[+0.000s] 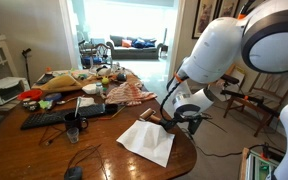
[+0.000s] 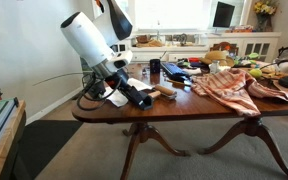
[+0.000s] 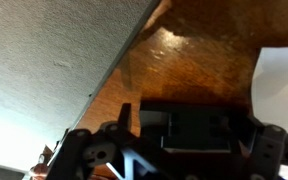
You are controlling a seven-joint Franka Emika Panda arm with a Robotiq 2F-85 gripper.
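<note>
My gripper (image 1: 172, 122) is low over the right edge of the brown table, just beside a white sheet of paper (image 1: 147, 142). In the wrist view the gripper stands open, its fingers spread wide. A dark, boxy object (image 3: 191, 122) shows in the gap between them; whether it touches either finger cannot be made out. To its right lies the white sheet (image 3: 282, 85). From the other side, the black gripper (image 2: 137, 98) points down at the table's near corner.
A wooden piece (image 1: 129, 93) lies behind the paper. Farther left are a dark mug (image 1: 74, 122), a black keyboard (image 1: 49, 119) and an orange checked cloth (image 1: 66, 82). Beyond the table edge is grey floor (image 3: 59, 50). Bare tabletop shows at the front left.
</note>
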